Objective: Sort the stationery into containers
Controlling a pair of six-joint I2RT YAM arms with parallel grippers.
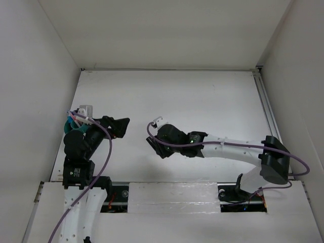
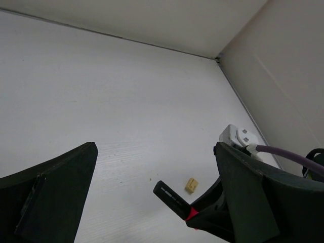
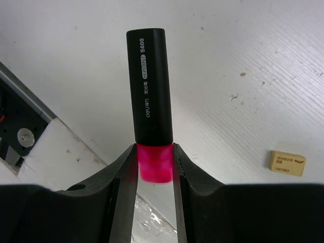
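My right gripper is shut on a black highlighter with a pink lower end, held over the white table; the highlighter also shows in the left wrist view [image 2: 172,200]. A small tan eraser-like block [image 3: 286,163] lies on the table below. My left gripper stands open with nothing between its fingers, at the table's left side in the top view, beside teal containers [image 1: 68,125] holding pens, partly hidden by the arm.
The white table [image 1: 172,96] is mostly clear at the middle and back. Walls enclose it at back, left and right, and a metal rail edges the front.
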